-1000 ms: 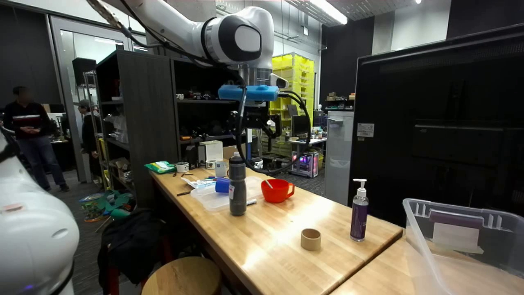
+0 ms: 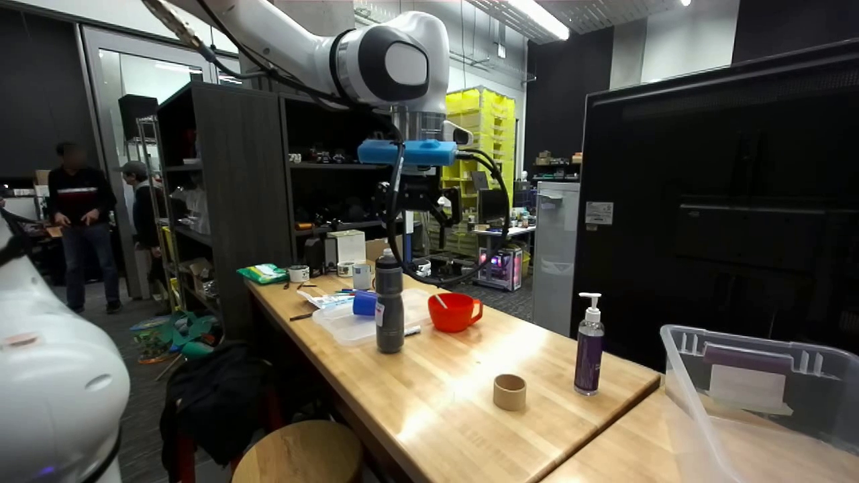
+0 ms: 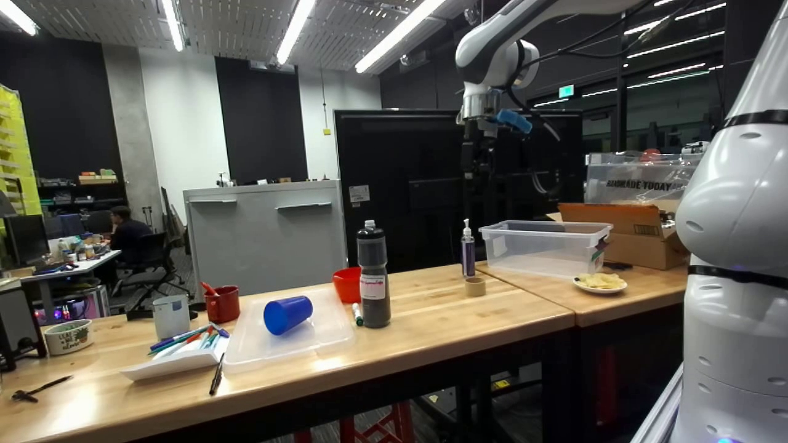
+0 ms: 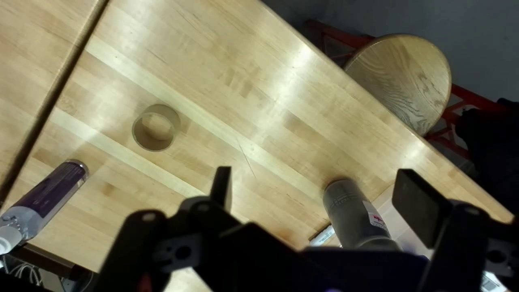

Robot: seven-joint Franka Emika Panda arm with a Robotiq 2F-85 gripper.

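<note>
My gripper is open high above the table, with nothing between its spread fingers. Below it in the wrist view, a dark grey bottle (image 4: 357,214) stands close to the right finger, partly hidden by the gripper. To the left lies a tan tape ring (image 4: 155,127) flat on the bare wood, and further left stands a purple pump bottle (image 4: 46,194). From the side, a red cup (image 2: 455,311) is behind the grey bottle. A blue cup (image 3: 288,314) lies on its side on a translucent lid (image 3: 325,341).
A clear plastic bin (image 3: 546,247) and a plate of chips (image 3: 600,283) occupy the adjoining table. Pens (image 3: 188,339), mugs (image 3: 171,316) and a white bowl (image 3: 69,336) crowd the other end. Around the tape ring the wood is free.
The arm and the table objects look the same as a second ago. In the background, a standing person has shifted to the right and moved their hands.
</note>
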